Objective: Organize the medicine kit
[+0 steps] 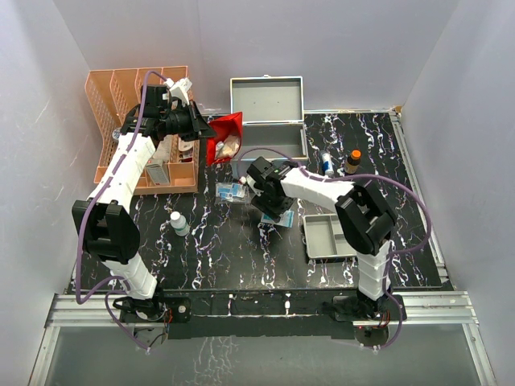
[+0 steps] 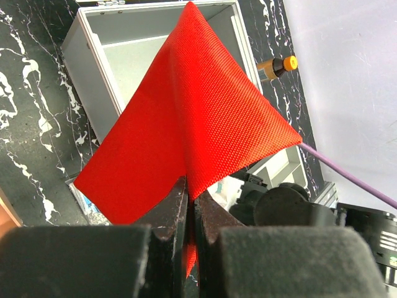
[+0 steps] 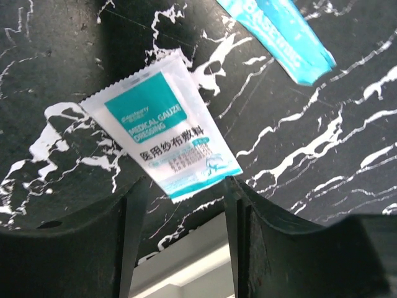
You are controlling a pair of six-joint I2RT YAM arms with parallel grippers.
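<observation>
My left gripper (image 1: 205, 130) is shut on a red pouch (image 1: 227, 137), held beside the open grey kit box (image 1: 273, 138); in the left wrist view the red fabric (image 2: 161, 136) rises from between the fingers. My right gripper is open, low over a medical gauze dressing packet (image 3: 161, 130), with a narrow blue packet (image 3: 279, 37) beyond it. A clear bag of blue items (image 1: 229, 191) lies left of the gauze. A white bottle (image 1: 179, 223) stands at the front left.
An orange divided organizer (image 1: 113, 88) fills the back left. A grey tray (image 1: 318, 237) sits at the front right. A brown bottle (image 1: 352, 161) and a white tube (image 1: 327, 163) are at the back right. The front middle is clear.
</observation>
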